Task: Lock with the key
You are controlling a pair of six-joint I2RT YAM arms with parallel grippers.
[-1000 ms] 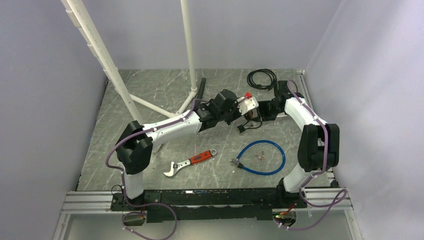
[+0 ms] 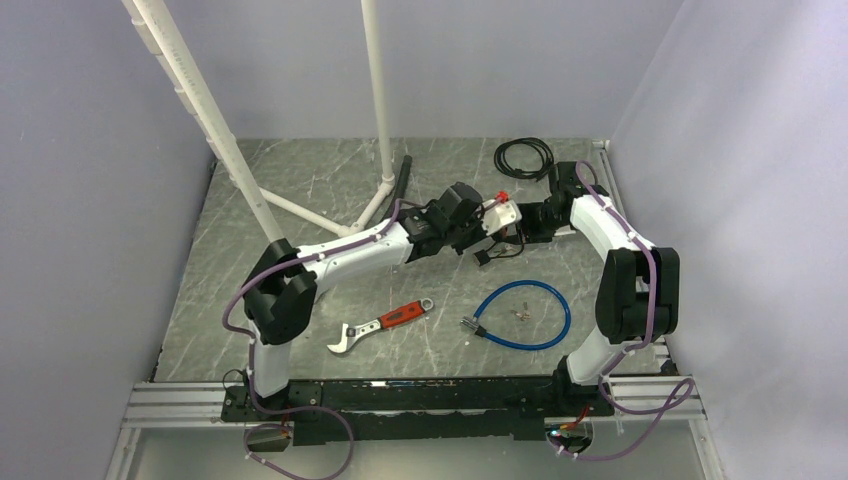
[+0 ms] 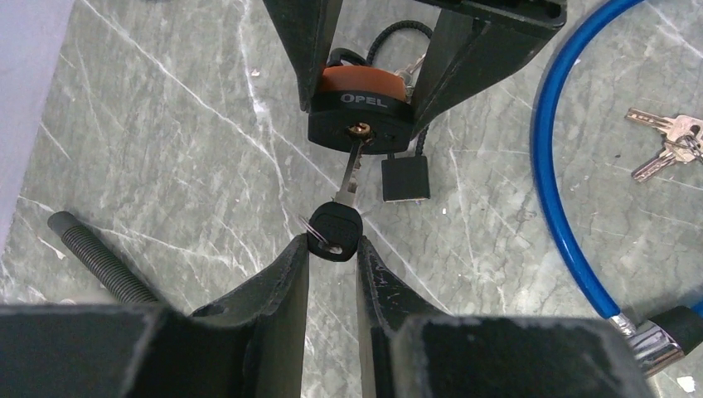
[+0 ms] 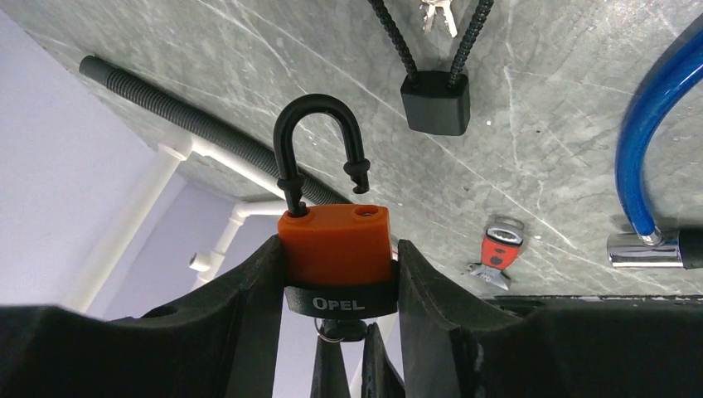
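My right gripper is shut on the orange and black OPEL padlock (image 4: pixel 336 249). The padlock's black shackle (image 4: pixel 319 104) stands raised, one leg in the body and the other end free. In the left wrist view a key (image 3: pixel 336 230) with a black head and a small ring points at the brass keyway (image 3: pixel 359 130). Its tip is at the keyway, and much of the blade shows outside; how deep it sits cannot be told. The fingertips of my left gripper flank the key's head closely; whether they grip it is unclear.
Below the padlock on the table lies a black cable lock (image 4: pixel 435 104) with keys. Also there are a blue cable lock (image 2: pixel 567 315), loose keys (image 2: pixel 521 313), a red-handled wrench (image 2: pixel 385 324) and a black cable coil (image 2: pixel 523 158). White pipes (image 2: pixel 380 110) stand behind the left arm.
My left gripper has shifted slightly right and toward the front, closer to the padlock. The right arm and the things on the table look unmoved.
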